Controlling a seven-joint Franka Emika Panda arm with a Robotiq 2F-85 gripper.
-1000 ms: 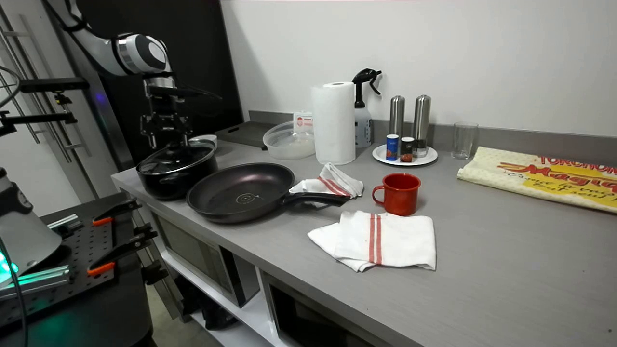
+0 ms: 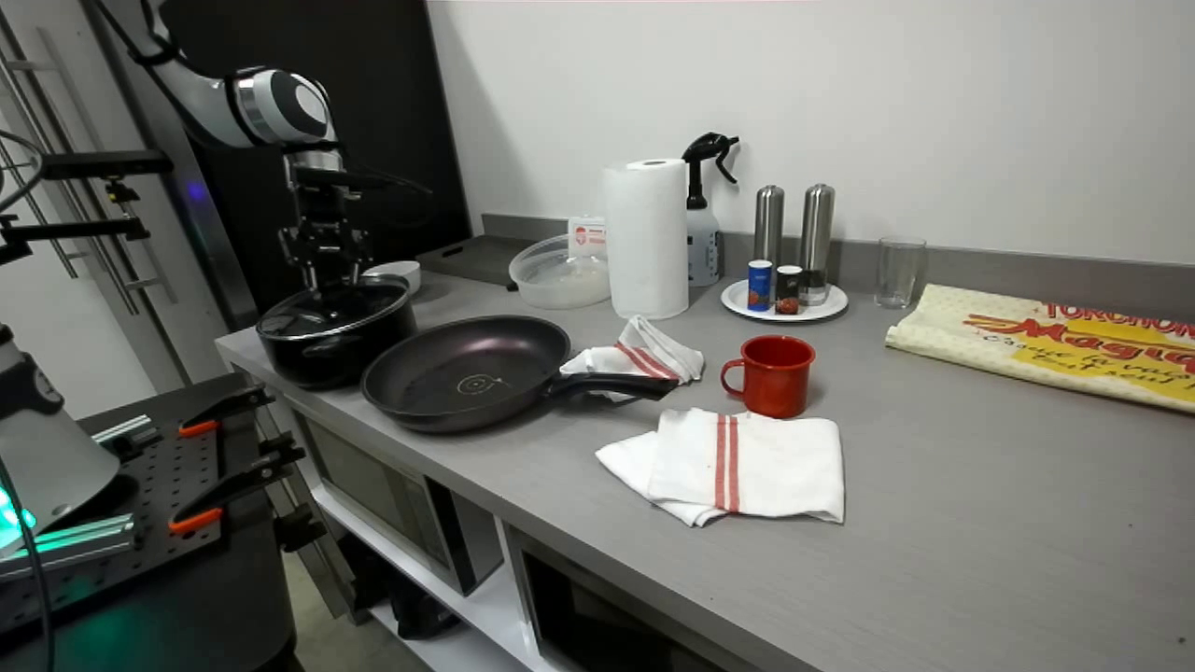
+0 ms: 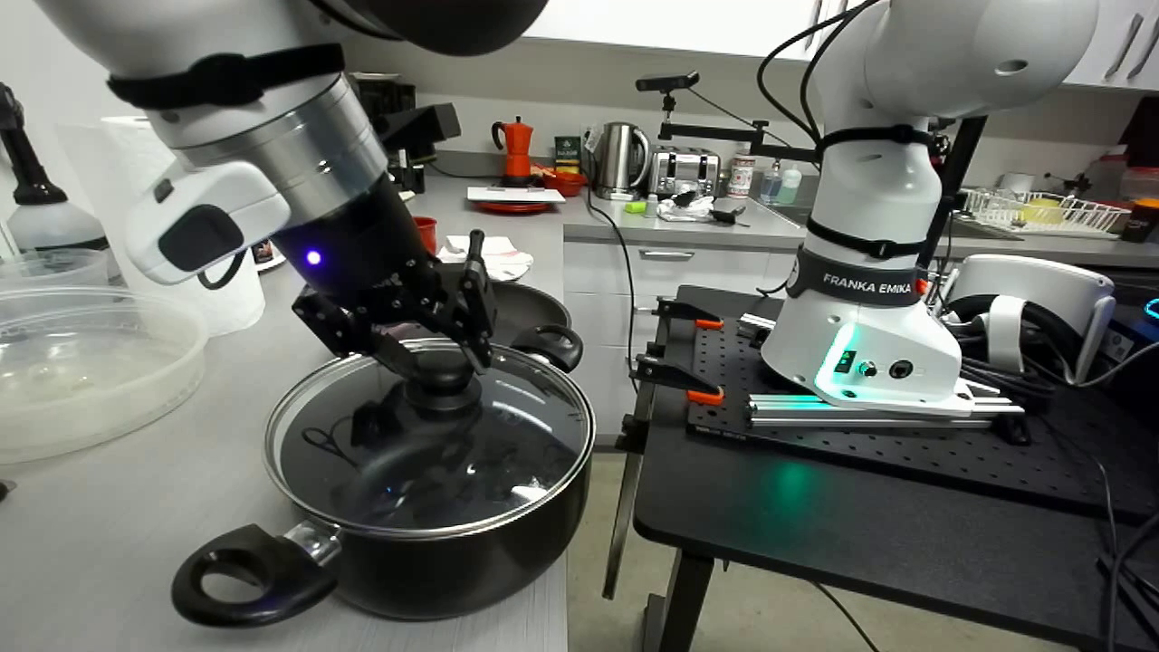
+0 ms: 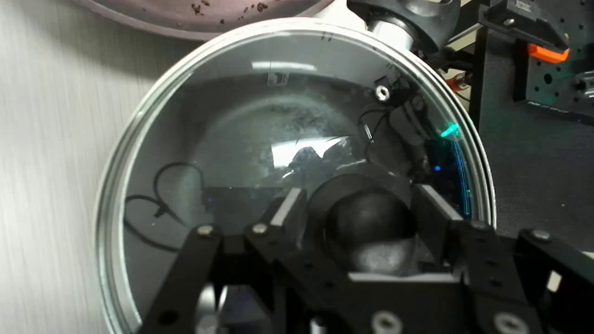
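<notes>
A black pot (image 3: 467,554) stands near the counter's edge under a glass lid (image 3: 326,467) with a metal rim. Straddling the lid's round black knob (image 4: 370,222) is my gripper, part open and pointing down. In the wrist view the right fingertip is close against the knob, while a small gap shows on the left. Exterior view 2 has the gripper (image 3: 443,360) low over the lid with the knob (image 3: 443,386) between its fingers. The lid lies flat on the pot. Whether the right finger touches the knob cannot be seen.
A frying pan (image 2: 470,375) sits right beside the pot, its handle over a white cloth (image 2: 644,353). Farther along are a red mug (image 2: 776,375) and a folded towel (image 2: 773,465). A clear plastic bowl (image 3: 98,359) stands behind the pot. The counter's right side is mostly free.
My gripper's fingers have drawn closer together around the knob. The pot and its lid have shifted slightly left in exterior view 1, away from the frying pan.
</notes>
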